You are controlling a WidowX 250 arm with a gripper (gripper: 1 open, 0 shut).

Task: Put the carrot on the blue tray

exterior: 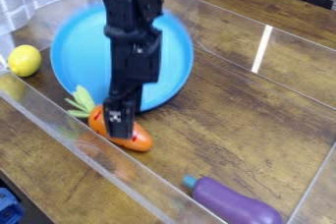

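Note:
The orange carrot (137, 141) with pale green leaves lies on the wooden table, just off the near edge of the round blue tray (79, 59). My black gripper (118, 128) is down over the carrot, its fingertips covering part of the carrot's middle. The arm above it hides the centre and right part of the tray. Nothing is held; from this angle the gap between the fingers cannot be made out.
A yellow lemon (24, 60) sits left of the tray, and a purple eggplant (237, 202) lies at the front right. A clear wall edge (69, 130) runs diagonally past the carrot's near side. Bare table (237, 120) spreads to the right.

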